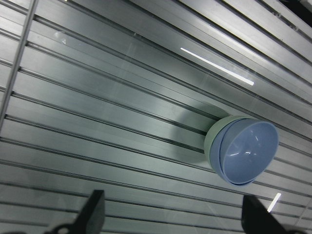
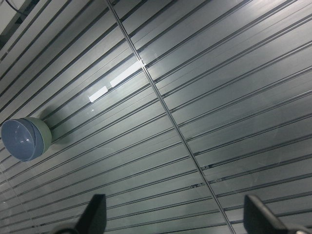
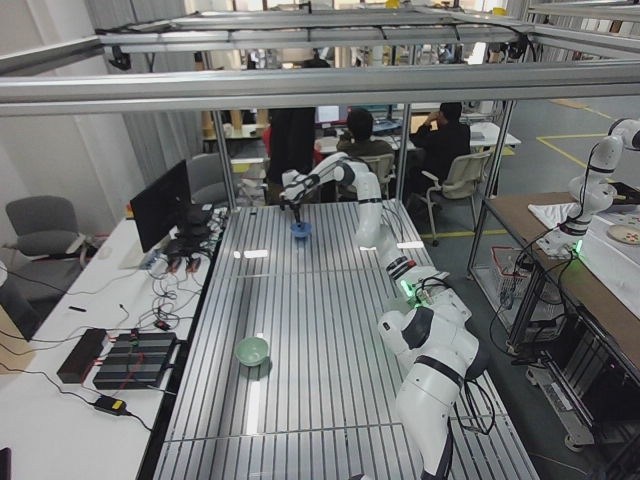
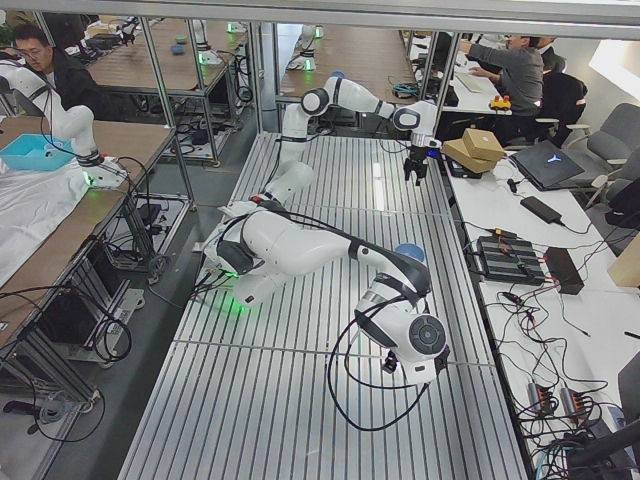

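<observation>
In the camera left view a blue bowl [image 3: 300,230] sits at the table's far end with an arm's gripper [image 3: 296,210] low over it, and a green bowl [image 3: 252,350] stands apart nearer the camera. The camera right view shows a blue bowl [image 4: 410,250] partly behind an arm. Both wrist views instead show nested blue bowls [image 1: 248,151] [image 2: 18,139] with a green one [image 1: 212,141] [image 2: 43,130] outside them, unlike the camera left view. My left gripper and right gripper are open, bare table between their fingers.
The slatted metal table [image 3: 300,390] is mostly clear between the bowls. Aluminium frame posts surround it. Desks with a monitor [image 3: 160,205], electronics and cables run along one side.
</observation>
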